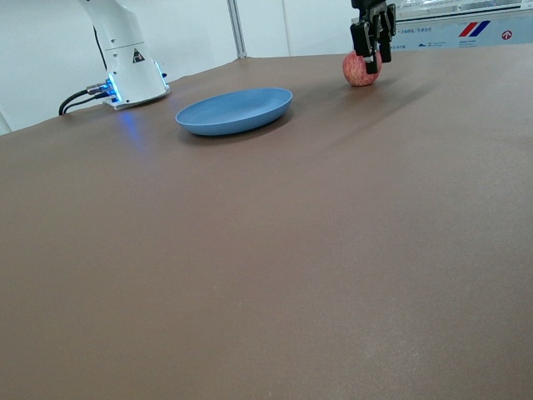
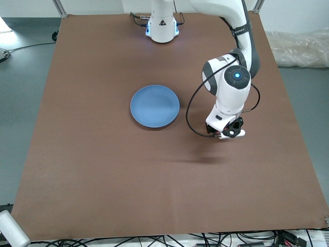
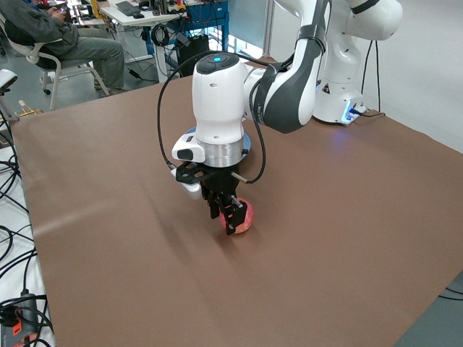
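Observation:
A red apple (image 1: 360, 73) sits on the brown table, with my black gripper (image 3: 233, 220) low over it, its fingers at the apple's near side in the top and right views; whether they grip it I cannot tell. In the left view the wrist (image 2: 226, 126) hides the apple. A blue plate (image 2: 154, 105) lies empty beside them; in the right view the arm mostly hides it.
The brown table (image 2: 128, 175) is otherwise clear. My white arm base (image 2: 162, 25) with cables stands at the back. Cables and boxes (image 3: 25, 311) lie beyond one table edge, and a person sits farther off.

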